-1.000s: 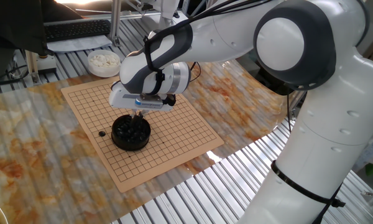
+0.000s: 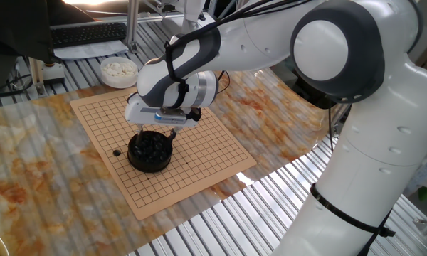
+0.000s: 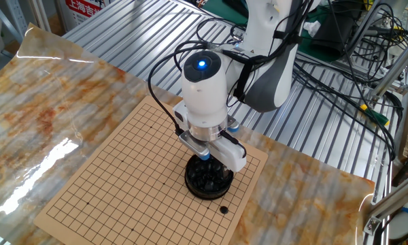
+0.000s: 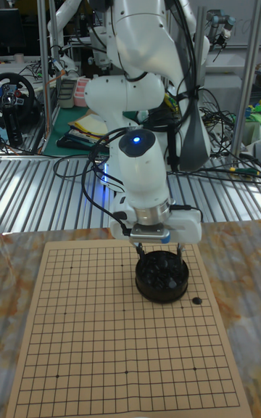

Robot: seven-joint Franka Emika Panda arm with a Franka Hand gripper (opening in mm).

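A round black bowl (image 2: 150, 165) full of black stones (image 2: 154, 148) stands on the wooden grid board (image 2: 212, 153). My gripper (image 2: 156, 134) is over the bowl, spread open, with nothing seen between its fingers. In exterior view 3 the fingers (image 4: 180, 248) come down at the far side of the bowl, one towards each side of it. Whether either fingertip touches the rim, I cannot tell. One loose black stone (image 3: 224, 209) lies on the board, a short way from the bowl.
Off the board's far corner sits a white bowl of white stones (image 2: 119, 70). Most of the board is bare, and the marbled tabletop (image 3: 75, 95) around it is clear. Ribbed metal decking (image 2: 299, 181) borders the table.
A second ago the fingers were together above the stones; they have since moved apart to both sides. The arm, the bowl and the loose stone have stayed in place.
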